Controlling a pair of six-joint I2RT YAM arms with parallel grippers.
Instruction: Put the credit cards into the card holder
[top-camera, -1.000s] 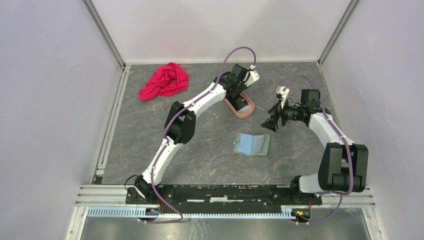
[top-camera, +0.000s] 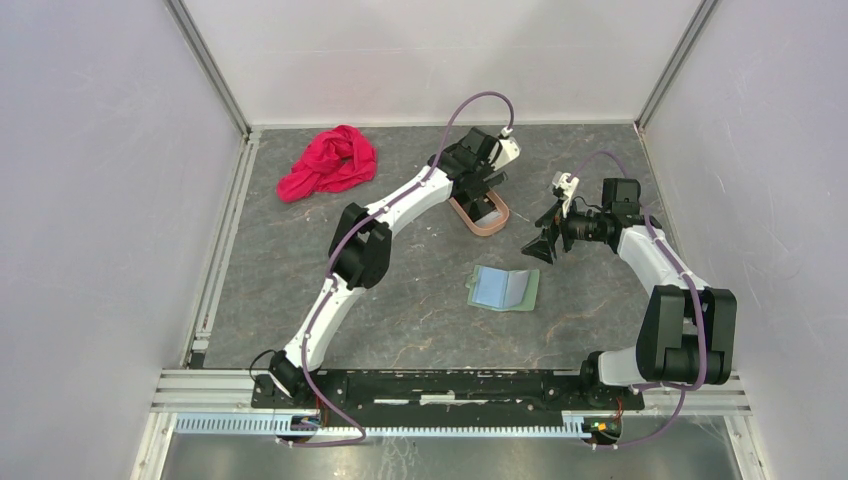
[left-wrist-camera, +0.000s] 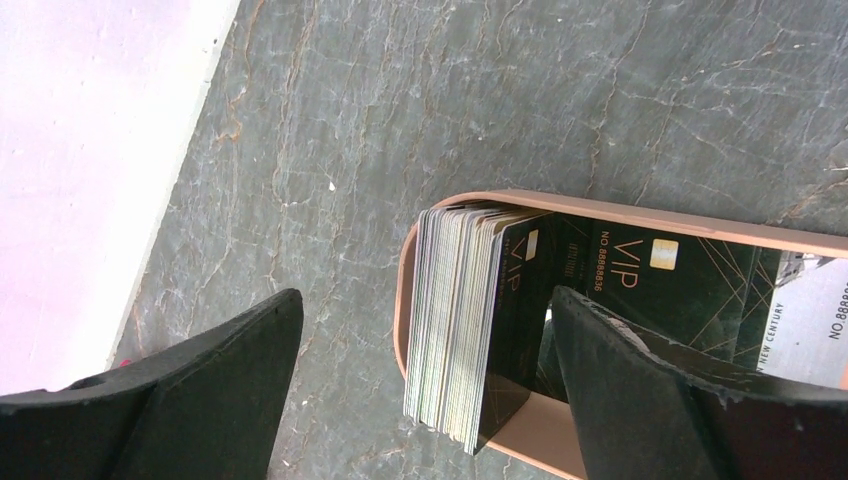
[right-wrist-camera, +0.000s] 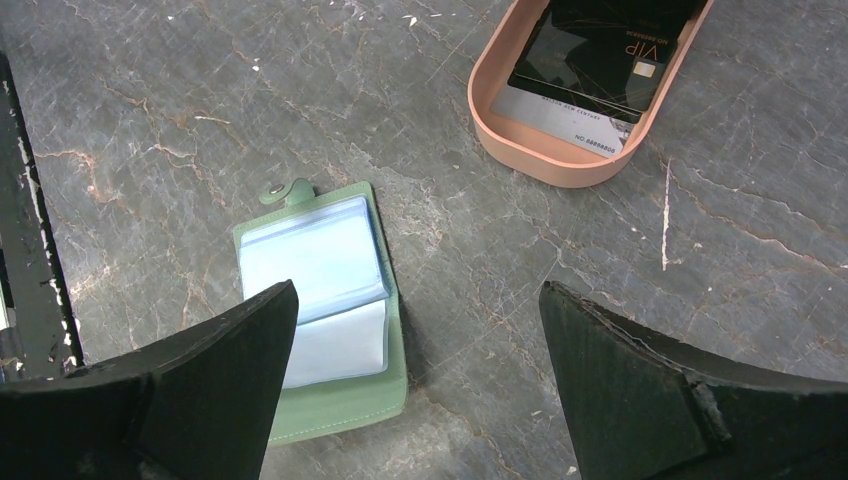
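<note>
A peach box (top-camera: 490, 228) holds a row of stacked cards (left-wrist-camera: 450, 320) at one end and black VIP cards (left-wrist-camera: 650, 275) lying flat, with a whitish card (right-wrist-camera: 560, 120). My left gripper is over the card stack, open, its fingers either side with nothing held. The green card holder (right-wrist-camera: 350, 410), with pale blue sleeves, lies open on the table below the box in the top view. My right gripper hovers open to the right of the box in the top view, nothing between its fingers.
A red cloth (top-camera: 325, 165) lies at the back left. White walls bound the grey table (top-camera: 280, 260) at the sides and back. The table's left and middle front are clear.
My left gripper has shifted very slightly near the top of the box. The right arm, box and holder look unchanged.
</note>
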